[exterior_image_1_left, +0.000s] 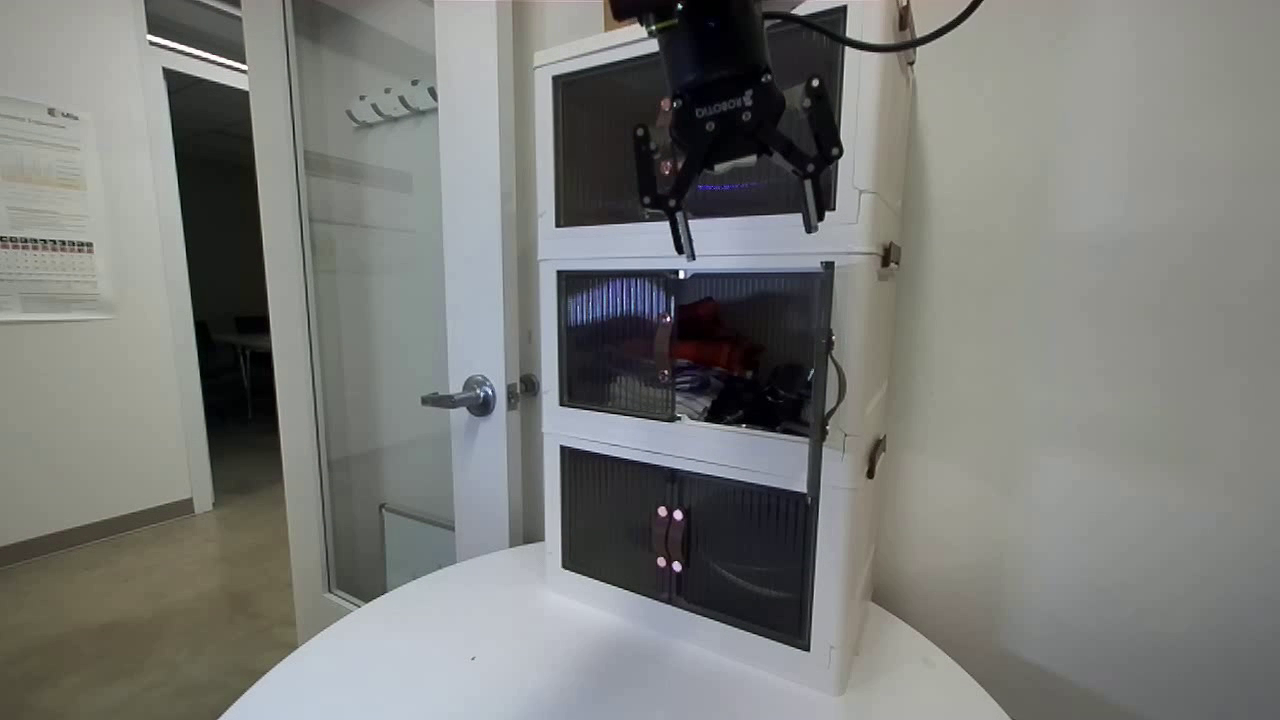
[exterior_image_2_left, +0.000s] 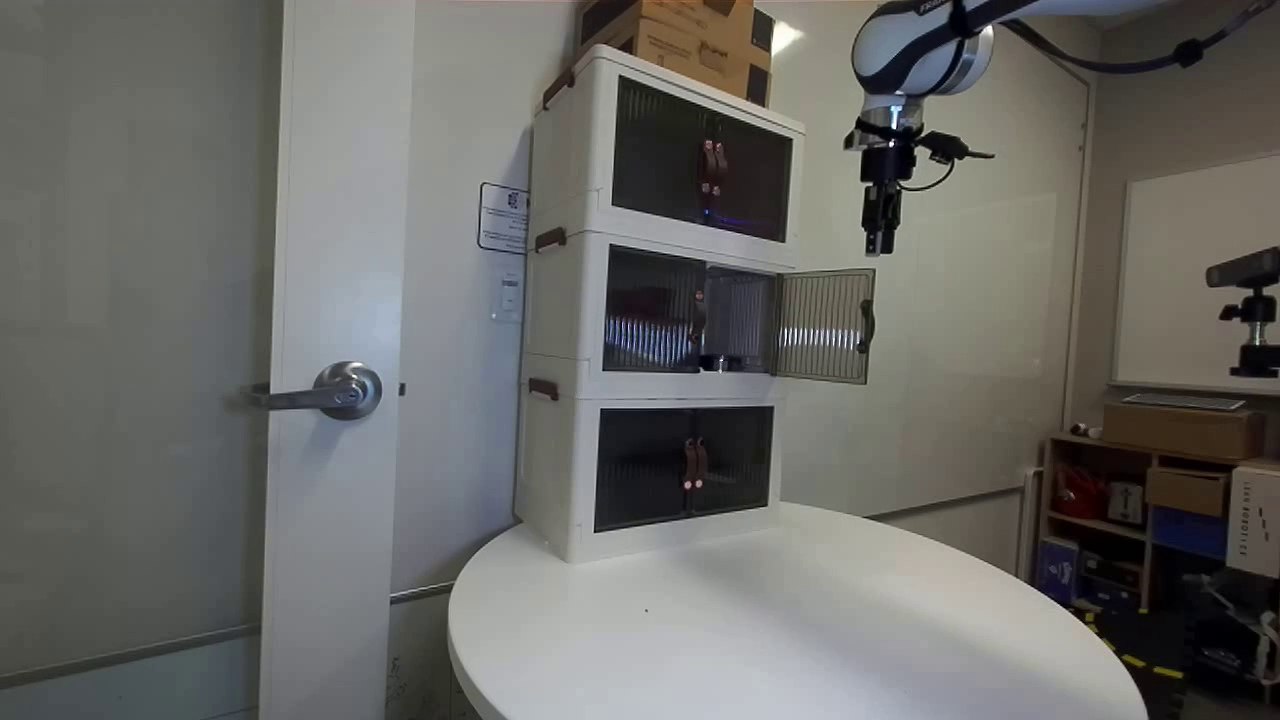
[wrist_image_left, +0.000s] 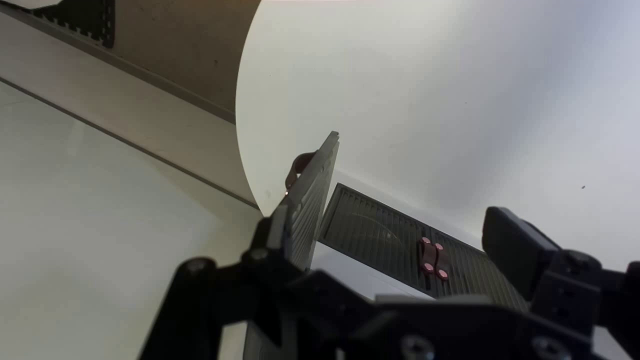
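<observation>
My gripper (exterior_image_1_left: 749, 246) stands open in front of the cabinet's top tier, fingers pointing down and nothing between them. In exterior view 2 the gripper (exterior_image_2_left: 879, 250) hangs to the right of the white three-tier cabinet (exterior_image_2_left: 558, 312), above the swung-out right door (exterior_image_2_left: 825, 326) of the middle tier. That door (exterior_image_1_left: 822, 372) shows nearly edge-on in exterior view 1. Behind it, red cloth (exterior_image_1_left: 720, 350) and dark and striped cloth lie inside. The middle tier's left door (exterior_image_2_left: 651, 310) is closed. In the wrist view the open door (wrist_image_left: 312, 198) rises close by the left finger; whether they touch cannot be told.
The top doors (exterior_image_2_left: 666, 156) and bottom doors (exterior_image_2_left: 642, 468) are closed. A cardboard box (exterior_image_2_left: 696, 48) sits on the cabinet. The round white table (exterior_image_2_left: 780, 624) is bare in front. A wall (exterior_image_1_left: 1080, 360) stands to the cabinet's right.
</observation>
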